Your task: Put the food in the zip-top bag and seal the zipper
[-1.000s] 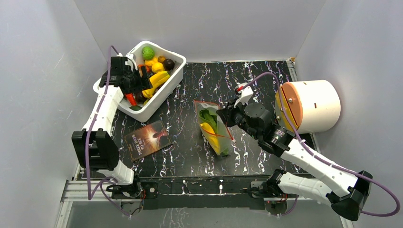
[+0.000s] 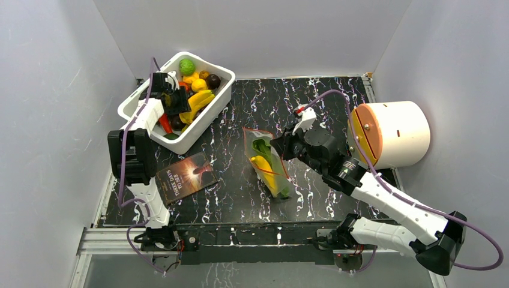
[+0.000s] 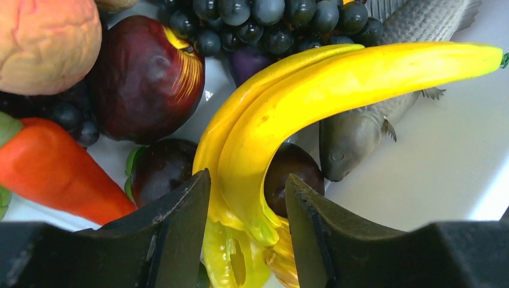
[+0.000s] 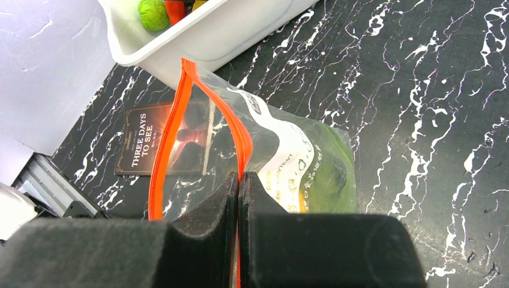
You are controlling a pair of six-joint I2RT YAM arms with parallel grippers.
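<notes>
The clear zip top bag with an orange-edged mouth stands mid-table. A yellow item and a green leafy one are inside. My right gripper is shut on the bag's rim, with the orange zipper strip running down between its fingers. Over the white food bin, my left gripper is open. Its fingers point down on either side of the lower end of yellow bananas, and whether they touch the fruit cannot be told.
Around the bananas lie a red pepper, dark grapes, a fish and other foods. A book rests in front of the bin. At the right stands a cream-and-orange cylinder. Behind the bag, the table is clear.
The left arm's elbow has swung to the right while its gripper stays over the bin. The right gripper and the bag's mouth have shifted slightly left.
</notes>
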